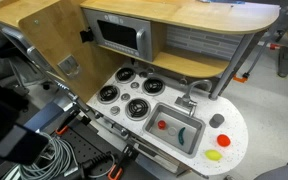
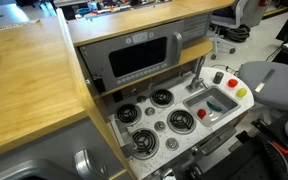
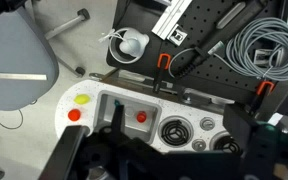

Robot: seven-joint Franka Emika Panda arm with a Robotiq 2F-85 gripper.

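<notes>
The fingers [image 3: 106, 148] of my gripper stand wide apart along the bottom of the wrist view, with the stove and sink showing between them. Nothing is visible in their grasp. A small red item [image 1: 162, 125] and a teal, elongated item [image 1: 181, 135] lie in the sink [image 1: 195, 147]. On the counter right of the sink are a dark cup [image 1: 216, 120], a red object [image 1: 223, 140] and a yellow object [image 1: 213, 155]. The gripper's fingers cannot be made out in the exterior views, where dark arm parts fill some corners.
Several burners [image 2: 162, 97] sit left of the sink, below a silver microwave [image 2: 139, 63]. A faucet [image 1: 189, 100] rises behind the basin. Coiled cable [image 3: 267, 48] and orange-handled clamps [image 3: 162, 68] occupy the robot's black base. A wooden side panel stands at left.
</notes>
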